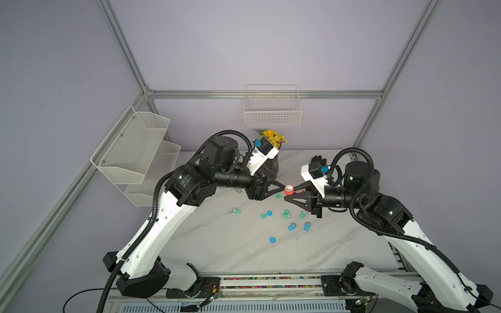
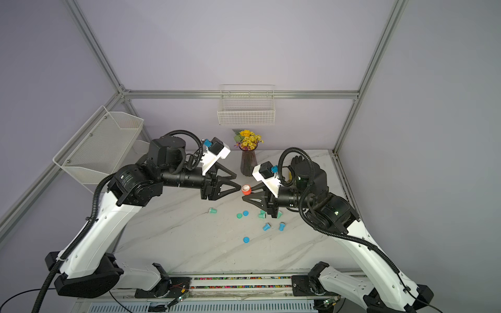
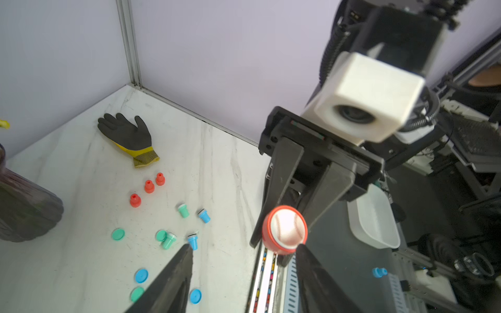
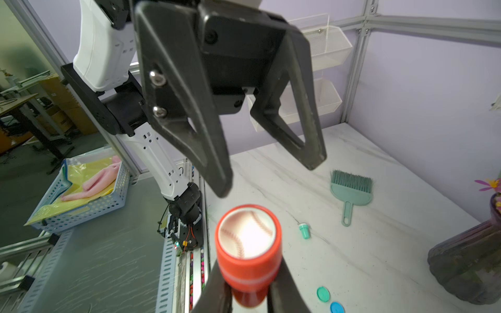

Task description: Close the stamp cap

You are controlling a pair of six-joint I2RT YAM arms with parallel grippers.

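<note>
My right gripper (image 2: 249,193) is shut on a red stamp (image 4: 249,268), holding it above the table. A wide red top with a baseball picture faces the left arm; a seam shows below it. Whether this is a fully seated cap cannot be told. In the right wrist view the left gripper stands open just beyond the stamp, its fingers (image 4: 308,140) apart and empty. The left wrist view shows the same red top (image 3: 286,229) at the right gripper's fingertips, clear of my left fingers (image 3: 169,284).
Red stamps (image 3: 149,186), blue stamps (image 1: 306,226), three green stamps (image 4: 304,230) and several loose discs (image 1: 272,240) lie on the table. A vase (image 2: 248,162) stands behind the grippers. A glove (image 3: 127,136) and a brush (image 4: 350,195) lie farther off.
</note>
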